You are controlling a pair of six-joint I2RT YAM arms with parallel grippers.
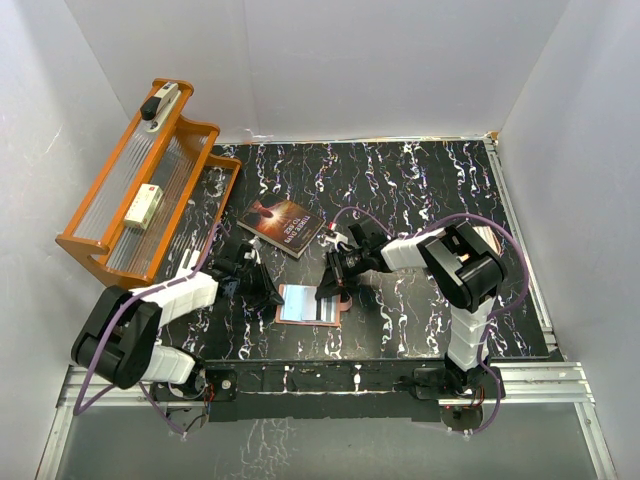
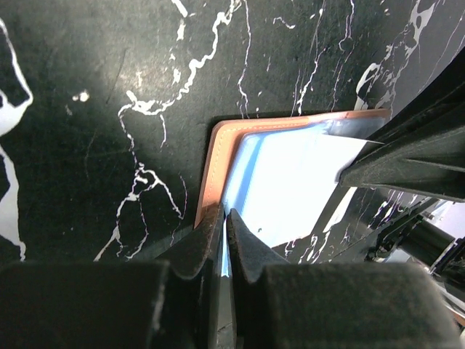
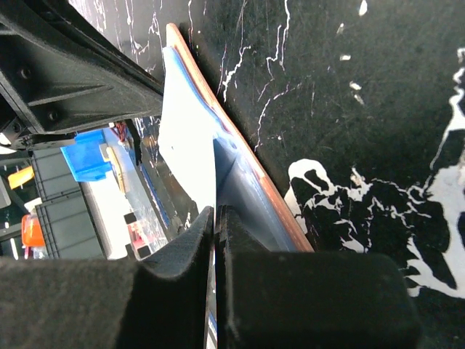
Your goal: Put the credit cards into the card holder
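Note:
The card holder (image 1: 309,323), tan-edged with a clear sleeve, lies open near the table's front. In the left wrist view a white card (image 2: 305,171) lies largely over the holder's pocket, its far corner raised to the right gripper's fingertips. My right gripper is shut on the thin edge of this card, at the holder's right part. At the holder's left edge my left gripper is shut, fingertips against the tan border (image 2: 220,156) and a bluish strip; whether it pinches the sleeve cannot be told. How deep the card sits is unclear.
A dark book (image 1: 283,223) lies behind the holder. On the left stands a wooden shelf (image 1: 150,200) with a stapler (image 1: 160,105) and a small box (image 1: 144,206). The marble table is clear in front of the holder and at the back right.

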